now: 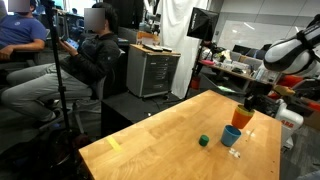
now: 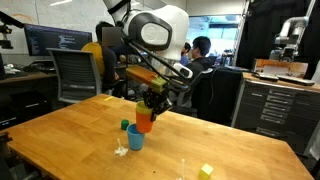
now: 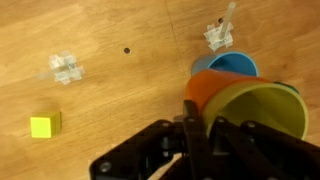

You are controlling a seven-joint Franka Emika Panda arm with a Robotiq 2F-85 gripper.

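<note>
An orange cup with a yellow inside [image 3: 270, 108] is in my gripper, which is shut on its near wall. The blue cup [image 3: 233, 62] shows partly behind it in the wrist view, with the orange cup covering the rest. In exterior view 2 the orange cup [image 2: 144, 122] hangs close over the blue cup [image 2: 136, 139], which stands on the table. From exterior view 1 the orange cup [image 1: 242, 118] appears higher and right of the blue cup [image 1: 231, 136]. Whether the two cups touch cannot be told.
A small green object [image 1: 204, 140] stands near the blue cup. A yellow block [image 3: 46, 124] lies apart on the wooden table [image 2: 90, 137]. Clear tape patches [image 3: 67, 69] are stuck to the tabletop. Much of the table is bare. People sit beyond it.
</note>
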